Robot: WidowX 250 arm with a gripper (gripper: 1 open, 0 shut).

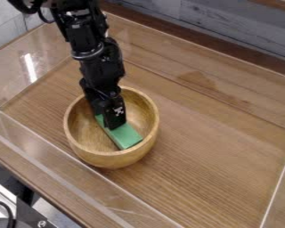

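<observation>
My black gripper (pixel 103 109) reaches down from the top left into a wooden bowl (pixel 142 142) on the wooden table. Its lower end is at the back-left part of the bowl's inside, at the upper end of a green block (pixel 121 133). The block lies in the bowl, tilted lengthwise from upper left to lower right. The fingertips are dark and small, and whether they touch the block is unclear.
The wooden table (pixel 210 156) is clear to the right and behind the bowl. A pale wall runs along the back. Dark cables (pixel 3 214) lie off the table's left edge at the bottom.
</observation>
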